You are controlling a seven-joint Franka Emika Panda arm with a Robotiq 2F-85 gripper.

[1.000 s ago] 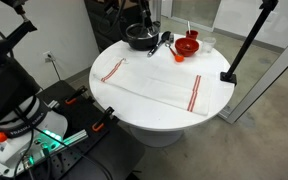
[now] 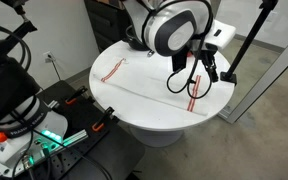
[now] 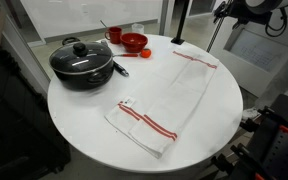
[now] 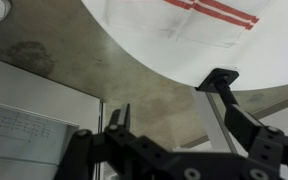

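My gripper is open, with its dark fingers wide apart and only floor between them in the wrist view. It hangs high near the right edge of the round white table [image 2: 149, 118]. A white cloth with red stripes [image 3: 164, 95] lies flat across the table, and part of that cloth [image 4: 174, 22] shows at the top of the wrist view. At the far side stand a black lidded pot [image 3: 82, 68], a red bowl [image 3: 134, 43], a red mug [image 3: 114, 35] and a small orange-red round thing [image 3: 146, 54].
A black post [image 2: 246, 38] rises from the table's right edge, close to the gripper; its clamp [image 4: 222, 76] shows in the wrist view. The near part of the tabletop is bare. In exterior view 1 the arm covers much of the back.
The arm has swung from above the pot at the back toward the right and lower, across the table. It now hides the red bowl and pot in exterior view 1. The cloth has not moved.
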